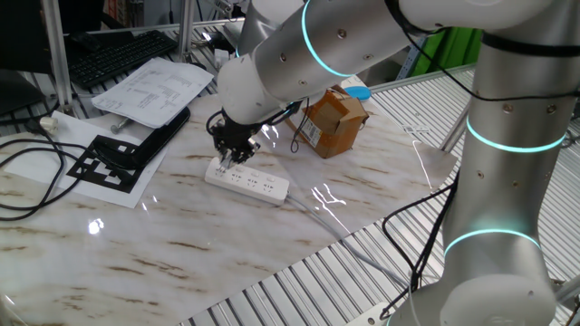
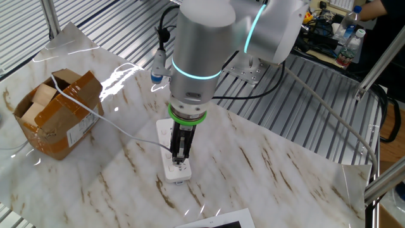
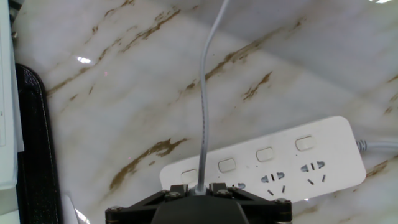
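A white power strip (image 1: 246, 182) lies on the marble-patterned table, its several sockets facing up. At its end away from the strip's own cord is my gripper (image 2: 180, 158), pointing down over the sockets. In the wrist view the fingertips (image 3: 219, 188) close round the end of a thin grey cable (image 3: 204, 106). They appear shut on the cable's plug, whose body is mostly hidden by the fingers. The gripper covers the socket beneath, so whether the plug sits in it or just above cannot be told.
An open cardboard box (image 1: 337, 125) stands close by, with the thin cable passing over it in exterior view 2. A printed marker sheet (image 1: 101, 167), a black object (image 1: 145, 145) and papers (image 1: 152, 91) lie beyond the strip. The table's front is clear.
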